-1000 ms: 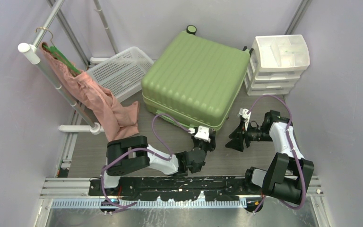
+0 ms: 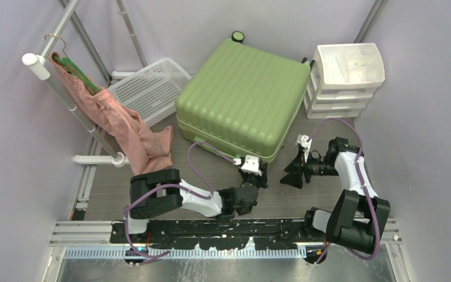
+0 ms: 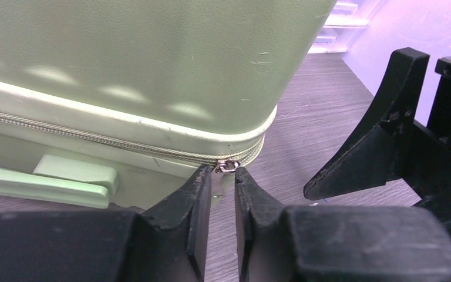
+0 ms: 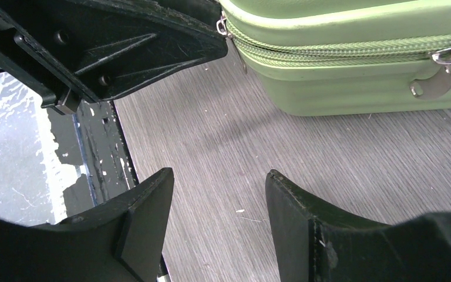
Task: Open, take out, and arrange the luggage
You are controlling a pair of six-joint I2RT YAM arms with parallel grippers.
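Observation:
A green hard-shell suitcase [image 2: 241,94] lies closed on the wooden floor in the top view. My left gripper is at its front right corner, with the narrowly parted fingertips at a metal zipper pull [image 3: 229,165]; whether they touch it is unclear. My right gripper stands open, pointing at bare floor just right of that corner, with nothing between its fingers. In the right wrist view a second metal pull [image 4: 437,82] hangs on the zipper along the suitcase's side.
A white drawer unit [image 2: 343,70] stands at the back right, a white basket [image 2: 150,88] at the back left. Pink trousers [image 2: 117,126] hang on a rail at the left. Bare floor [image 2: 293,200] lies in front of the suitcase.
My left gripper has shifted only slightly at the suitcase's corner. The suitcase and the right arm look unchanged.

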